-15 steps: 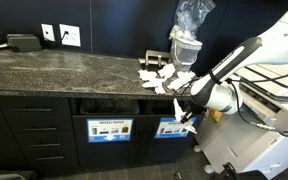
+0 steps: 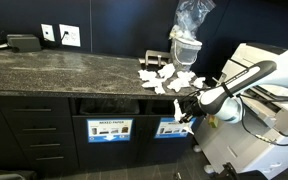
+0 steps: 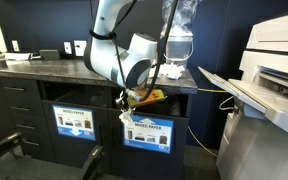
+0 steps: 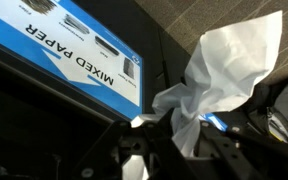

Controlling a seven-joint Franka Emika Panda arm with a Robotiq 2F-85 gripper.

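Note:
A crumpled white paper [image 4: 229, 65] sticks out from my gripper, which is shut on it in the wrist view. In exterior view 1 the paper [image 2: 180, 114] hangs below counter height, in front of the right-hand blue "mixed paper" sign [image 2: 170, 131]. Exterior view 2 shows the paper [image 3: 125, 117] beneath the arm, beside the upper left of a sign [image 3: 149, 136]. The fingertips are largely hidden by dark gripper parts and the paper.
Several more crumpled white papers [image 2: 152, 76] lie on the dark speckled countertop [image 2: 74, 80], near a clear bag-lined container [image 2: 186, 48]. Open bins sit under the counter edge. A white machine [image 3: 274, 80] stands to the right.
The upper part of the arm has lowered and shifted to the right in exterior view 1. The paper stays in the gripper, in nearly the same place by the bins.

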